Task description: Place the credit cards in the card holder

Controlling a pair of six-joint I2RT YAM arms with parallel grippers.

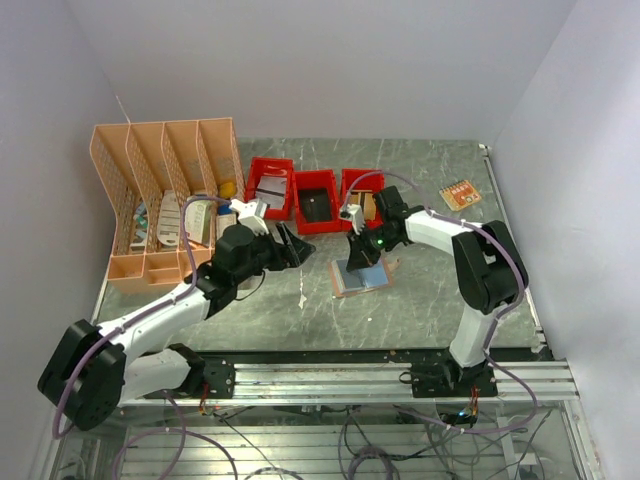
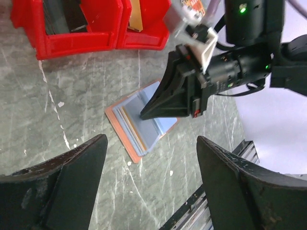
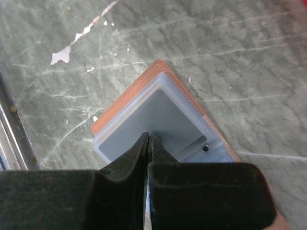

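The card holder (image 1: pixel 372 281), tan-edged with clear blue-grey pockets, lies open on the grey marble table (image 1: pixel 430 310) right of centre; yellowish edges show at its left part in the left wrist view (image 2: pixel 125 120). My right gripper (image 1: pixel 357 258) is shut over the holder, its fingertips at a grey pocket; nothing shows between its fingers. My left gripper (image 1: pixel 298 255) stands open and empty to the left of the holder, above the table.
Three red bins (image 1: pixel 315 230) stand behind the holder, with cards in some. A tan organiser (image 1: pixel 140 267) fills the back left. An orange packet (image 1: pixel 460 195) lies at the back right. The front of the table is clear.
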